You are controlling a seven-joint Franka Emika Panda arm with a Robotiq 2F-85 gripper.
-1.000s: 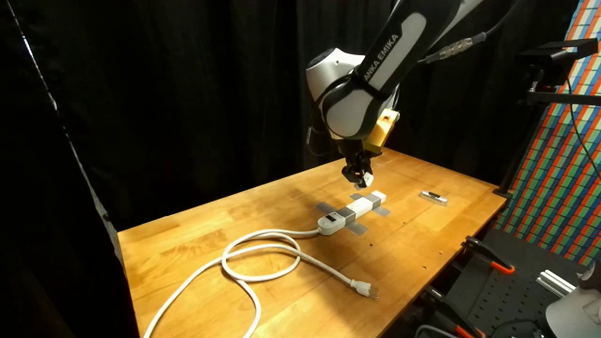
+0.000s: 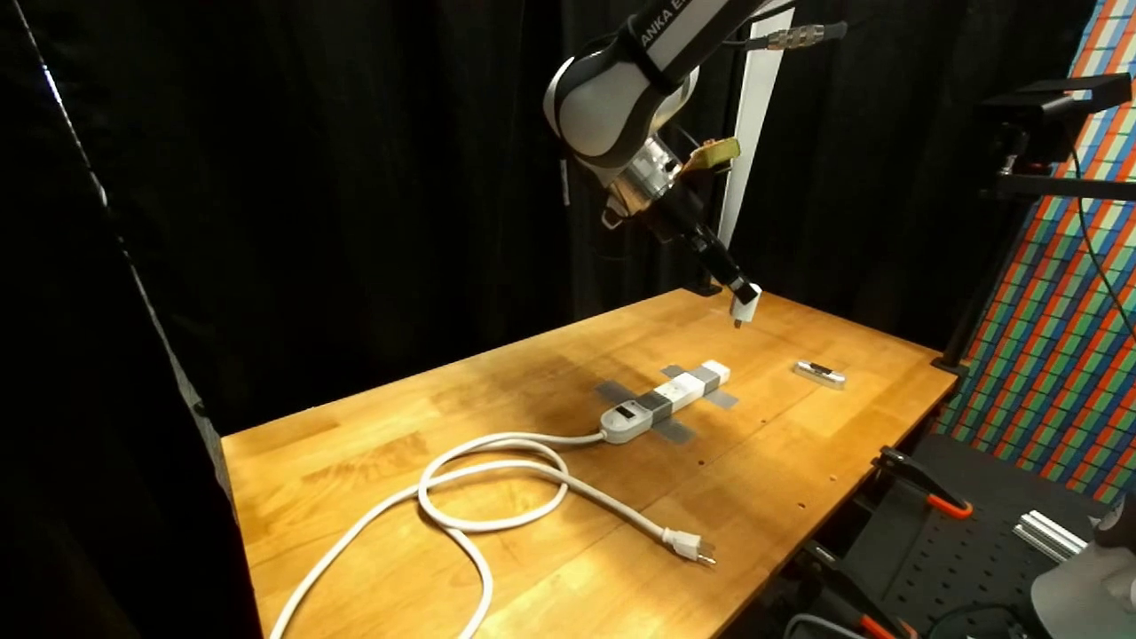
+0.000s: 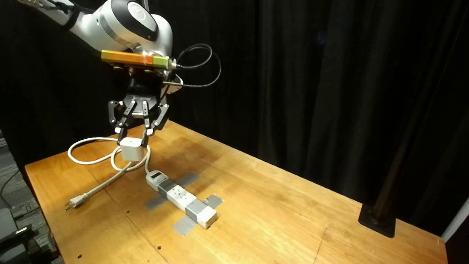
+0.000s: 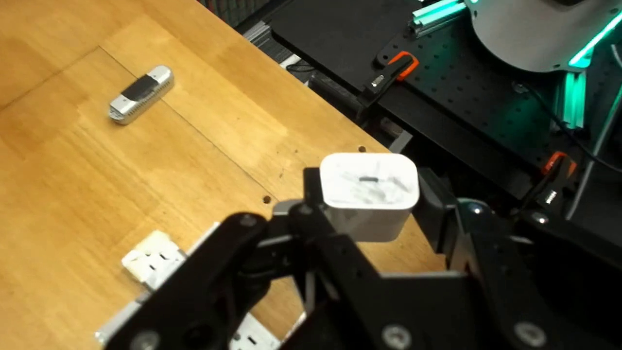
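Held in the air above the table is a white power adapter [image 4: 370, 182], a rounded block with a small slot in its end face. My gripper [image 3: 132, 141] is shut on it, one finger against each side. In exterior view 1 a prong shows at the lower end of the adapter [image 2: 745, 307]. A white power strip [image 3: 181, 196] is fixed to the wooden table by grey tape; its outlets face up. The adapter is clear of the strip. In the wrist view the gripper's own linkage hides much of the strip [image 4: 152, 256].
A silver and black device [image 4: 142, 93] lies alone on the table. The strip's white cord [image 2: 500, 522] coils loosely, its plug [image 2: 687, 544] resting on the wood. Clamps [image 2: 921, 485] stand by the table's edge. A black post base [image 3: 377, 220] sits at the far edge.
My gripper has risen and moved right in exterior view 1, tilting outward, with the adapter still in it. The strip, cord and silver device have stayed in place.
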